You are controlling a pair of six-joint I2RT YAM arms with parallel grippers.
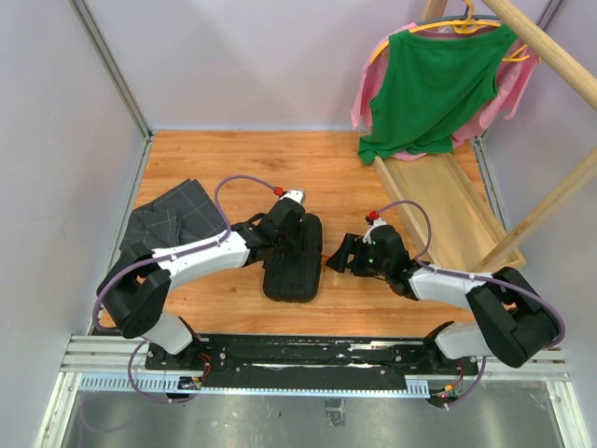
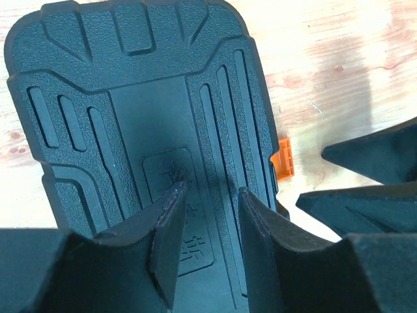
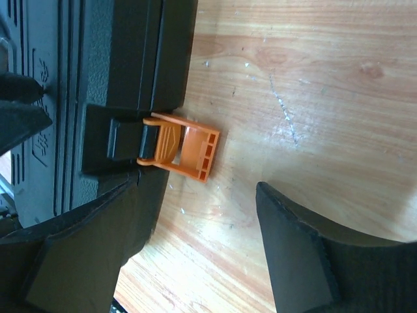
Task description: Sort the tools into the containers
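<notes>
A dark, closed tool case (image 1: 291,277) lies flat on the wooden table; no loose tools are visible. On its right side an orange latch sticks outward, clear of the case wall, and the same latch (image 2: 283,160) shows in the left wrist view. My left gripper is over the case lid, its fingers parted with nothing between them. Just right of the latch, my right gripper stands open; the latch lies ahead of its gap, and contact cannot be told.
A folded dark checked cloth (image 1: 173,221) lies to the left. At the right stands a wooden rack (image 1: 448,210) with a green top (image 1: 434,89) and pink clothing on hangers. Bare table (image 1: 252,149) stretches behind the case.
</notes>
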